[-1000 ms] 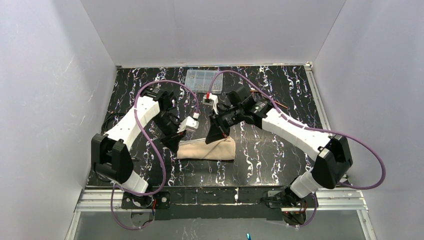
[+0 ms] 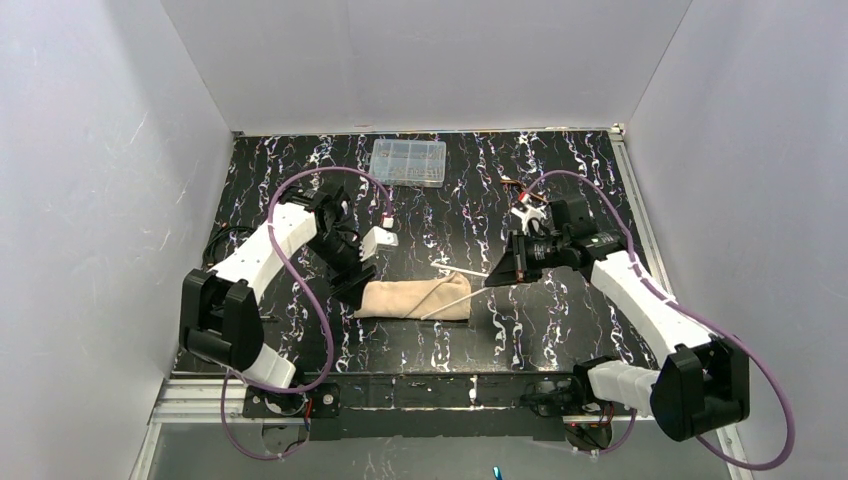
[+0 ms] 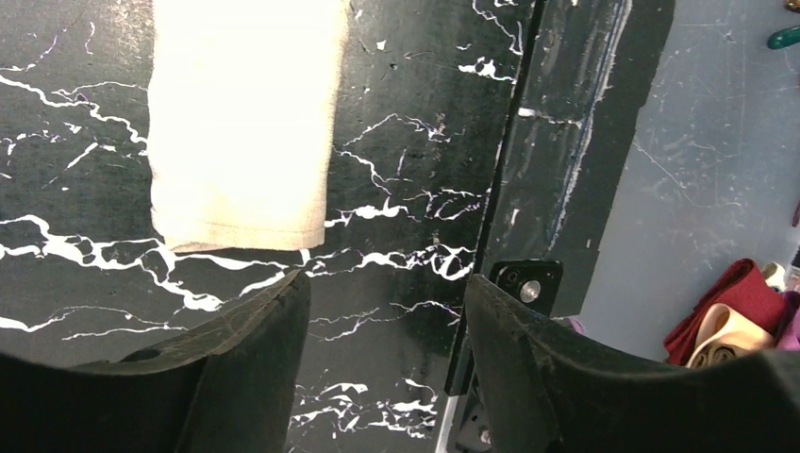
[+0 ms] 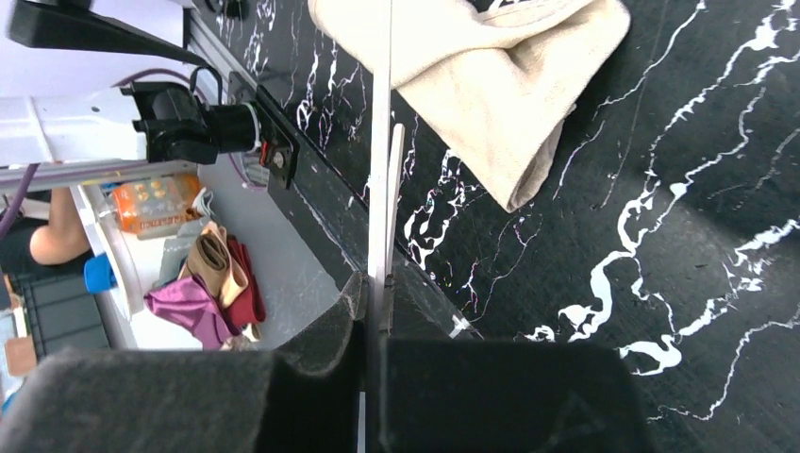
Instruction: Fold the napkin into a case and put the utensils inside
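The beige napkin (image 2: 390,297) (image 3: 241,123) (image 4: 500,104) lies folded near the table's front, a diagonal fold at its right end. My right gripper (image 2: 505,272) is shut on a pair of pale chopsticks (image 4: 381,170), which point leftward over the napkin's right part. My left gripper (image 2: 355,280) is at the napkin's left end, its fingers apart with nothing between them.
A clear compartment box (image 2: 407,162) stands at the back centre, and some thin orange items (image 2: 510,182) lie at the back right, partly behind my right arm. The table between napkin and box is clear.
My right gripper has moved to the right with the chopsticks, away from the napkin's middle. The left gripper has shifted only slightly.
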